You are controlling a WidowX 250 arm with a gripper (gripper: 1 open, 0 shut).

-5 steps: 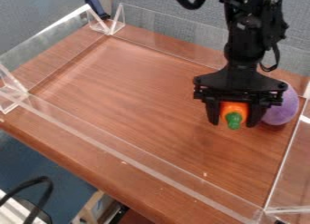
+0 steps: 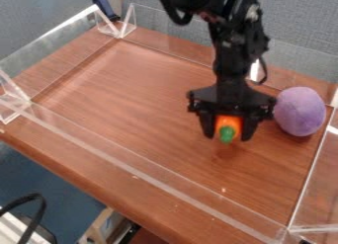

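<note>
My black gripper point(image 2: 227, 123) hangs over the right part of the wooden tray floor, shut on an orange carrot point(image 2: 227, 131) whose green tip points toward the camera. The carrot is partly hidden by the gripper and slightly blurred. Just right of the gripper lies a purple ball point(image 2: 299, 112), apart from the carrot.
Clear plastic walls edge the wooden surface point(image 2: 119, 90), whose left and middle are empty. A black cable point(image 2: 38, 203) and some pale items lie outside at the lower left.
My gripper has moved left, and slightly down in the picture in the last second, with the carrot in it. More of the ball now shows.
</note>
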